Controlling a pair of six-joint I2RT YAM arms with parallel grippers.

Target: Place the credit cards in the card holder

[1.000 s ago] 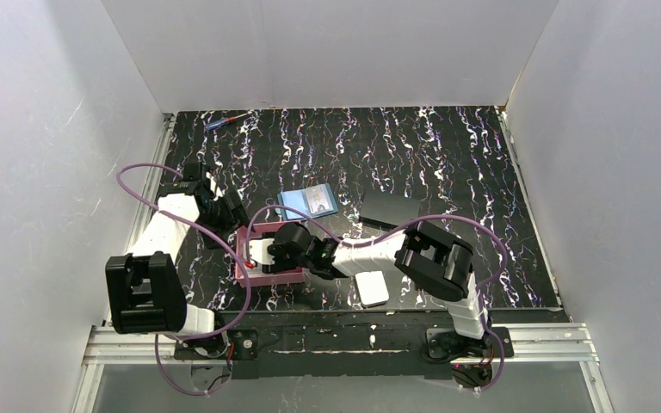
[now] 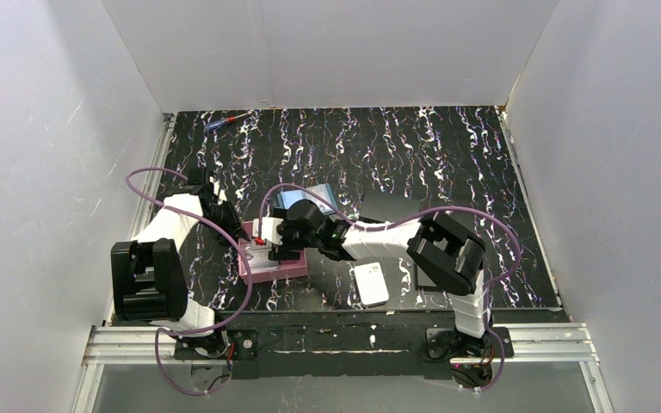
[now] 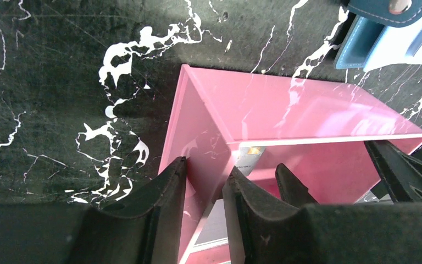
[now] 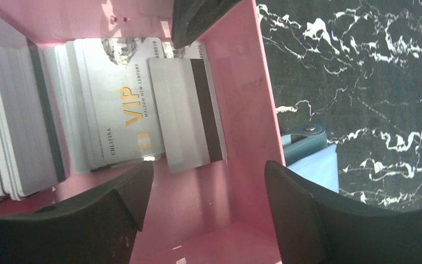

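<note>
A pink box (image 2: 277,274) holds stacks of cards; in the right wrist view, a gold-lettered VIP card (image 4: 115,104) and a grey card with a dark stripe (image 4: 181,115) lie on its floor. My right gripper is open over the box, its fingers apart with nothing held. In the left wrist view my left gripper straddles the pink wall near a corner, one finger outside and one inside; whether it pinches the wall is unclear. The blue card holder (image 2: 308,195) lies behind the box, partly covered by the right arm in the top view.
A white case (image 2: 371,284) lies right of the box. Dark flat panels (image 2: 389,206) lie behind and below the right arm. A screwdriver (image 2: 226,120) rests at the back left. The table's back half is largely clear.
The right gripper and arm have shifted up and to the right over the box, now overlapping the holder in view. The box has moved slightly right. The left arm has lowered its gripper over the box's wall.
</note>
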